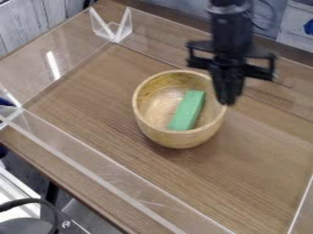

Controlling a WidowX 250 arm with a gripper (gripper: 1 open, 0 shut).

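Note:
A cream round bowl (159, 128) stands on the wooden table, with a green block (186, 111) lying inside it. The dark gripper (228, 84) is over the table just beyond the bowl's right rim, pointing down, slightly blurred. It is shut, and nothing shows between its fingers.
A small clear V-shaped piece (112, 25) sits at the back left. A black cable (47, 207) lies at the lower left corner. The table is clear to the left, right and front of the bowl.

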